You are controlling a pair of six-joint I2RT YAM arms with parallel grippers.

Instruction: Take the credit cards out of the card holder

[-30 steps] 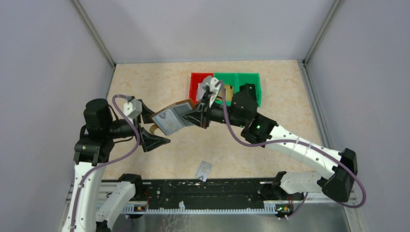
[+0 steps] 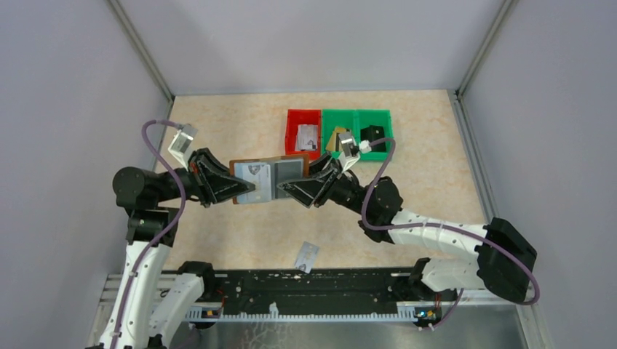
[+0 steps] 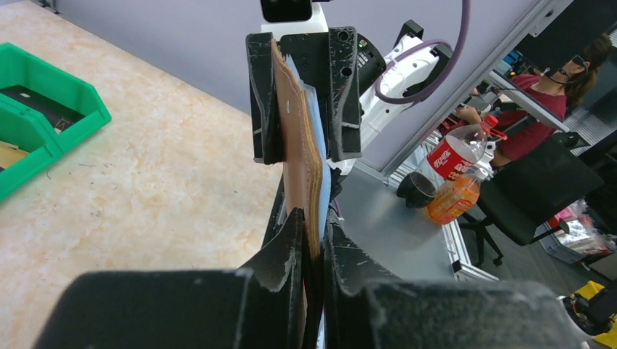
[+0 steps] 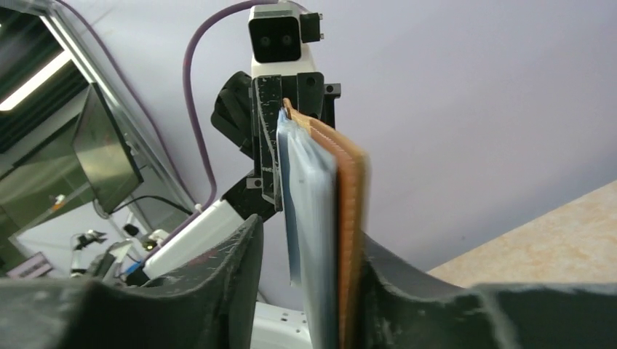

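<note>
The card holder (image 2: 289, 179), brown outside with clear sleeves, is spread out in the air between both arms. A pale card (image 2: 254, 174) shows in its left sleeve; the right sleeve looks grey. My left gripper is shut on the holder's left side, pinching its layers. Around the right side stands my right gripper, part open. In the right wrist view its left finger (image 4: 246, 269) is apart from the sleeves, while the brown cover (image 4: 353, 189) is close to the other finger; contact there cannot be made out. Another card (image 2: 306, 257) lies on the table near the front edge.
Behind the holder, at the back of the table, are a red bin (image 2: 292, 119) with a pale item inside and a green two-part bin (image 2: 356, 114) holding brown and black things. The table (image 2: 240, 240) is mostly clear below the arms.
The left gripper, open before, has shut on the holder. The holder has turned straighter and spread wider. The right gripper has opened from its grip and its arm has shifted slightly right and down.
</note>
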